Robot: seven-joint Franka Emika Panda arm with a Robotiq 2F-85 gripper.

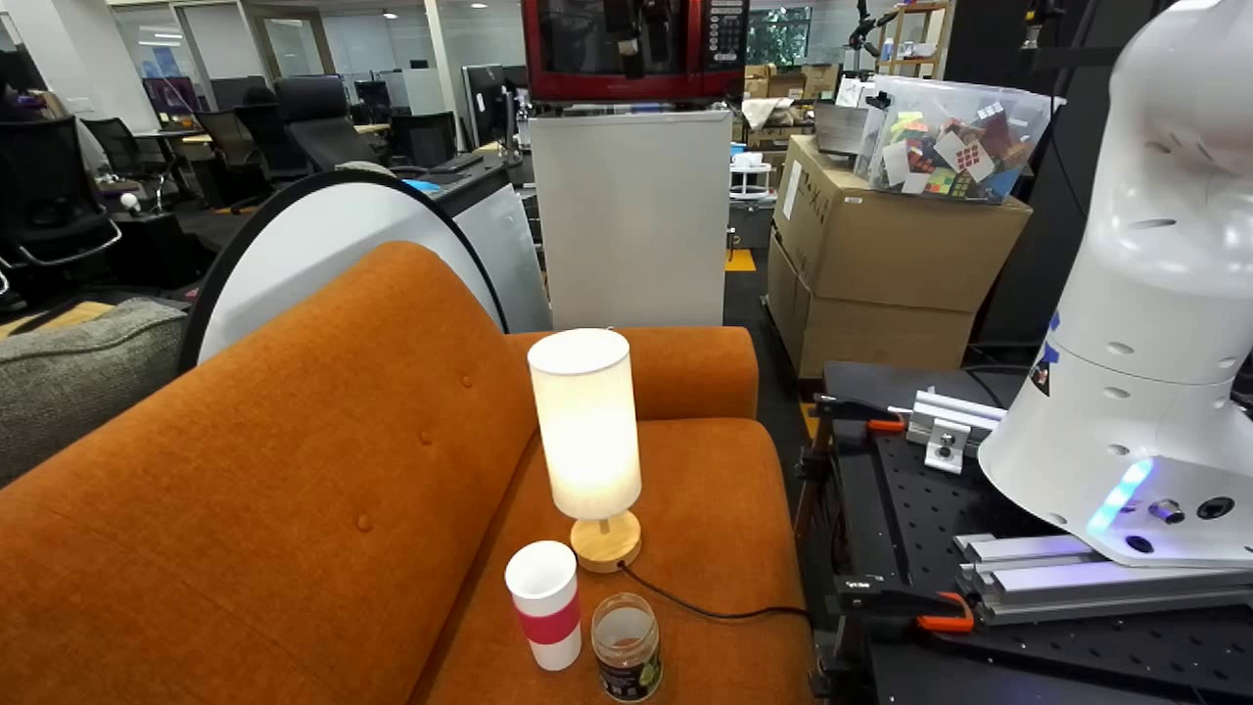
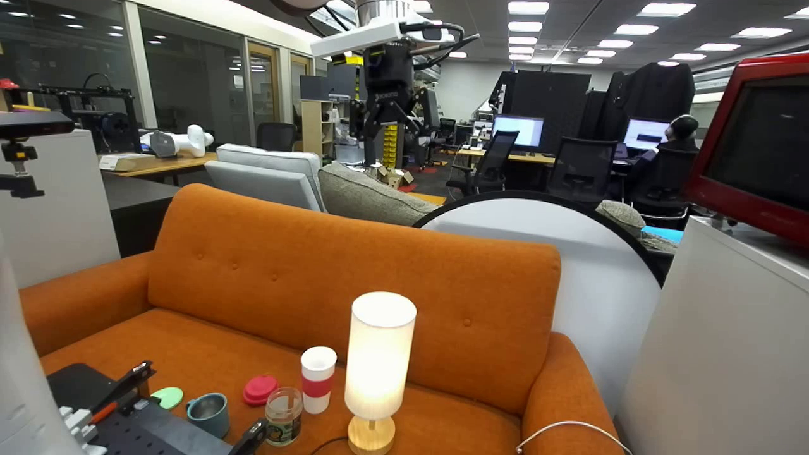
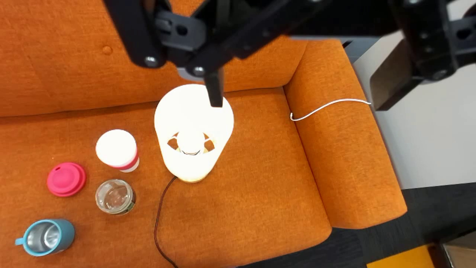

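Note:
A lit table lamp [image 1: 584, 423] with a white shade and wooden base stands upright on the orange sofa seat. My gripper is open high above the sofa, its fingers wide apart and nothing between them. In the second exterior view the gripper [image 2: 390, 136] hangs well above the lamp and the backrest. A white cup with a red band [image 2: 318, 379] stands beside the lamp, next to a clear glass jar [image 3: 115, 196]. A pink lid [image 3: 66, 179] and a blue mug [image 3: 49, 236] sit farther left in the wrist view.
A dark cord [image 3: 158, 219] runs from the lamp over the seat. A white wire [image 3: 330, 105] lies on the armrest. The seat between lamp and armrest is clear. A green disc [image 2: 167, 397] rests near the black robot table [image 1: 1034, 658].

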